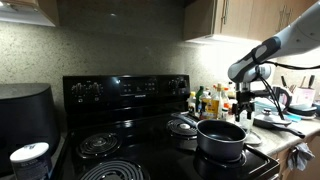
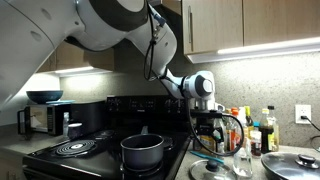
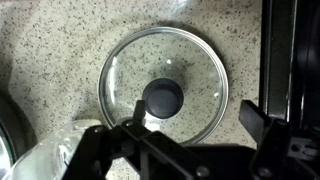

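Seen from above in the wrist view, a round glass lid point(image 3: 212, 92) with a metal rim and a black knob point(image 3: 163, 98) lies flat on the speckled counter. My gripper is open above it, its two fingers spread to either side of the knob's line, with nothing between them. In exterior view 2 the gripper point(image 2: 209, 137) points down over the lid point(image 2: 208, 172), beside the stove. A dark pot point(image 1: 222, 141) without a cover stands on the stove's front right burner.
Bottles point(image 2: 268, 130) crowd the counter behind the gripper. A clear glass container point(image 3: 52, 155) is close to the lid, and a covered pan point(image 2: 292, 163) sits farther right. The stove edge point(image 3: 283, 60) borders the lid's other side.
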